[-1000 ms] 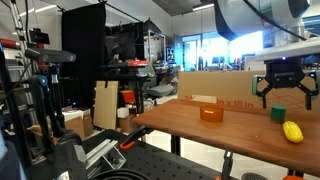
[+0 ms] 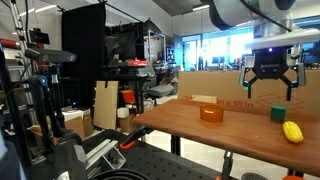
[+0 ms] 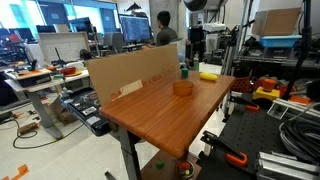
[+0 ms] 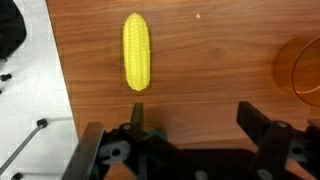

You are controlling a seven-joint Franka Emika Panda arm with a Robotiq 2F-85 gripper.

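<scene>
A yellow corn cob (image 2: pixel 292 132) lies on the brown table near its right end; in the wrist view the corn (image 4: pixel 136 52) shows upper left of the fingers. Behind it stands a green block (image 2: pixel 278 114), mostly hidden under the gripper body in the wrist view. An orange bowl (image 2: pixel 211 113) rests farther left on the table and shows in part as a bowl (image 4: pixel 304 72) at the wrist view's right edge. My gripper (image 2: pixel 270 90) hangs above the table over the green block's area, open, its fingers wide apart with nothing held.
An upright cardboard panel (image 3: pixel 135 76) runs along the table's back edge. The wooden tabletop (image 3: pixel 165 115) is clear around the bowl and toward the end away from the arm. A person (image 3: pixel 166 29) sits in the background.
Seen from exterior view 1, my gripper has shifted to the left and slightly upward, staying open. The corn, block and bowl have kept their places.
</scene>
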